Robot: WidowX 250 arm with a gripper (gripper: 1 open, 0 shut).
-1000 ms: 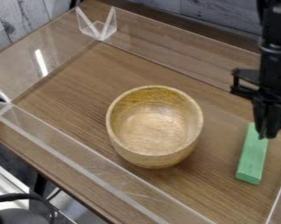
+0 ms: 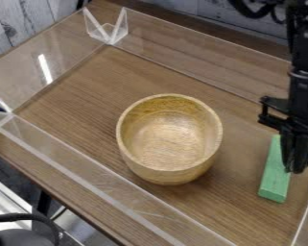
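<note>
My gripper [image 2: 292, 149] hangs at the right edge over the upper end of a green bar [image 2: 274, 183] that lies flat on the wooden table. Its narrow black tip looks shut, with nothing visible between the fingers. Whether it touches the bar I cannot tell. A large round wooden bowl [image 2: 169, 159] sits empty left of the bar.
A clear plastic piece [image 2: 106, 27] stands at the back left corner. The table [image 2: 80, 96] is otherwise bare on the left and behind the bowl. Its edge runs along the left side.
The arm has come lower and slightly to the right, toward the green bar. The bowl and bar have not visibly moved.
</note>
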